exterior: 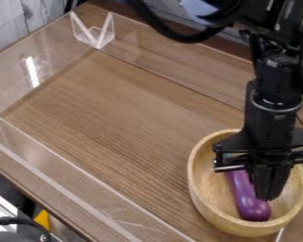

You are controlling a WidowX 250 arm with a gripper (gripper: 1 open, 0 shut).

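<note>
A black robot gripper (261, 161) reaches down from the top right into a wooden bowl (207, 189) at the lower right. A purple eggplant (250, 203) lies in the bowl, its upper part partly hidden by the gripper. The fingertips are at or just above the eggplant's upper end; whether they touch it, and how far apart they stand, is hard to tell.
The wooden table (103, 113) is bare across the middle and left. A clear plastic holder (94, 30) stands at the back left, and clear rails run along the left edge. Black cables loop across the top.
</note>
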